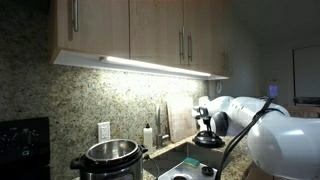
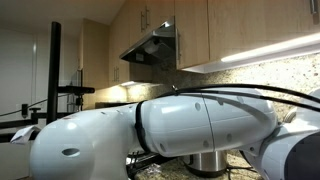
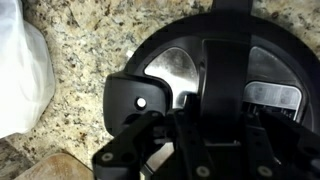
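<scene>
A black lid (image 3: 125,100) with grey metal inserts fills most of the wrist view, its raised dark handle (image 3: 225,75) running up the middle. My gripper is shut right at that handle. Dark fingers blend into the dark lid, so whether the handle lies between them is hidden. From exterior view 1, the lid (image 1: 208,140) shows as a small black disc under the gripper (image 1: 210,124), beyond the sink. An open pressure cooker (image 1: 113,153) without a lid stands on the near counter. Exterior view 2 shows mostly the white arm, with the gripper out of sight.
The sink (image 1: 180,160) holds a green item (image 1: 191,162) and lies between cooker and lid. A faucet (image 1: 158,125) and soap bottle (image 1: 148,136) stand behind. Upper cabinets (image 1: 155,30) overhang the counter. White plastic (image 3: 25,70) lies left of the lid.
</scene>
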